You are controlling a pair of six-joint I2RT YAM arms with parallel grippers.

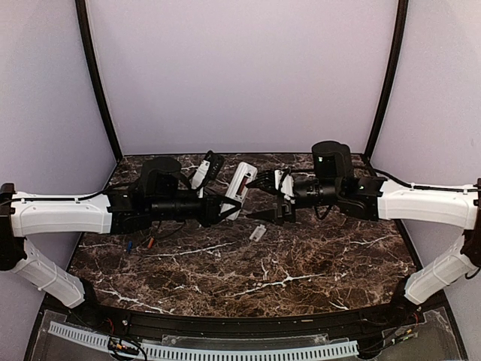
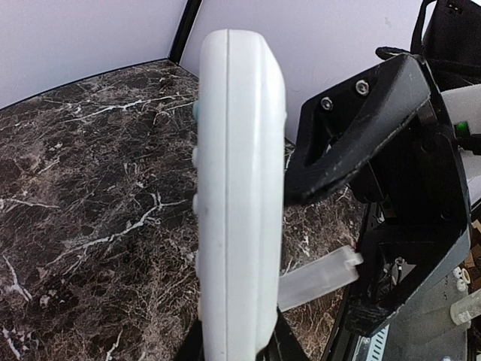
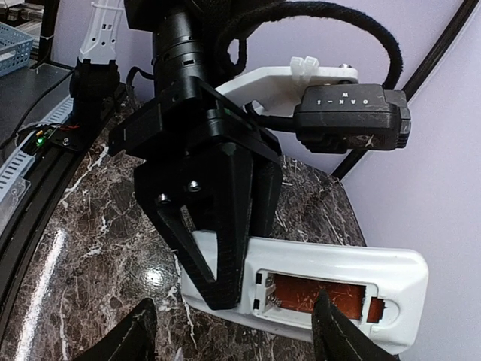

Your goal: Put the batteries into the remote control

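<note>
My left gripper [image 1: 224, 207] is shut on the white remote control [image 1: 239, 188], held upright above the table. In the right wrist view the remote's battery compartment [image 3: 316, 292] is uncovered and shows no batteries inside. My right gripper [image 1: 267, 195] is beside the remote, its fingers apart. A pale battery cover [image 1: 258, 232] shows below the grippers, blurred in the left wrist view [image 2: 316, 277]. A blue battery [image 1: 129, 246] and an orange battery [image 1: 150, 243] lie on the table at the left.
The dark marble table [image 1: 301, 278] is mostly clear at the front and right. Side panels and a back panel border it. Cables lie behind the left arm.
</note>
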